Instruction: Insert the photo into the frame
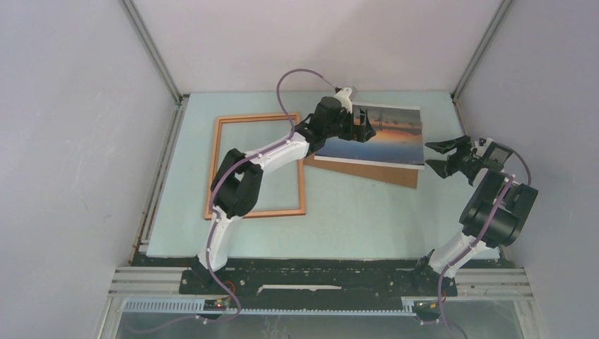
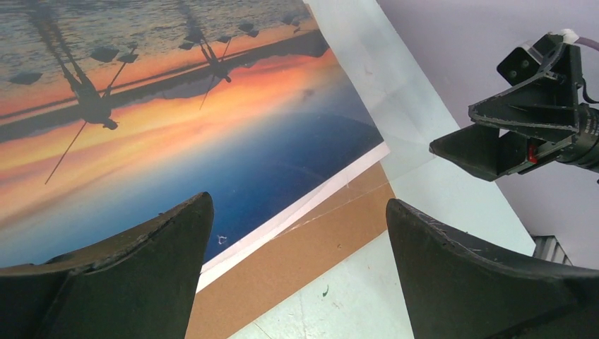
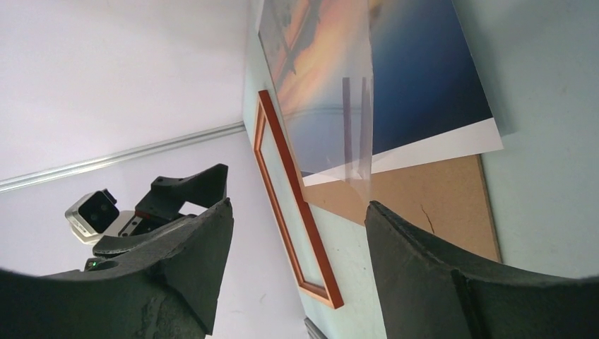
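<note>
A sunset photo [image 1: 385, 141] with white border lies on a brown board [image 1: 381, 176], right of the wooden frame [image 1: 301, 194]. A transparent sheet [image 3: 328, 134] overlaps the photo and sticks out past its edge. My left gripper [image 1: 363, 126] is open above the photo's upper middle, nothing between its fingers. My right gripper [image 1: 438, 157] stands just off the photo's right edge, its fingers apart; in the right wrist view [image 3: 300, 212] the sheet's edge is near its right finger, with no clear contact.
The pale table [image 1: 353, 226] is clear along the front. Walls close it in at back and sides, with the right arm near the right wall [image 1: 547, 127].
</note>
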